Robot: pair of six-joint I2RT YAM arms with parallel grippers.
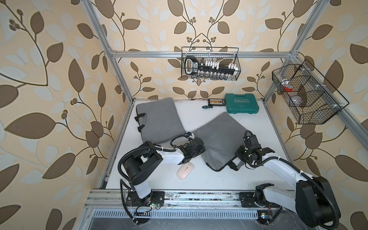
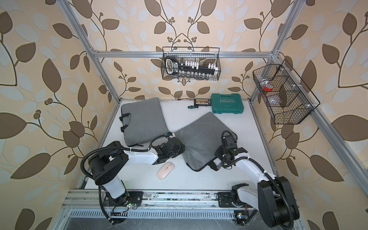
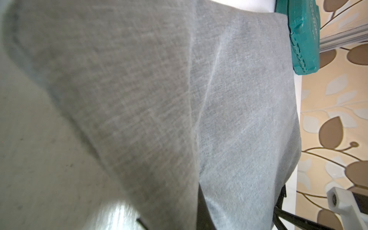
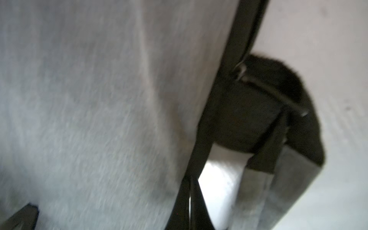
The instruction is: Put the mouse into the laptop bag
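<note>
A grey laptop bag (image 1: 222, 134) lies mid-table, creased toward my left gripper (image 1: 199, 147), which is shut on its left corner; in the left wrist view the pulled fabric fills most of the picture. My right gripper (image 1: 239, 153) is at the bag's right front edge; in the right wrist view its fingertips are shut beside the dark zipper edge (image 4: 210, 115) and handle strap (image 4: 291, 172), with nothing clear between them. The pink mouse (image 1: 185, 171) lies on the table in front of my left gripper.
A second grey bag (image 1: 157, 118) lies at back left. A green case (image 1: 241, 103) and small bit set (image 1: 216, 102) sit at the back. Wire baskets (image 1: 210, 63) hang on the frame above. The front table strip is mostly clear.
</note>
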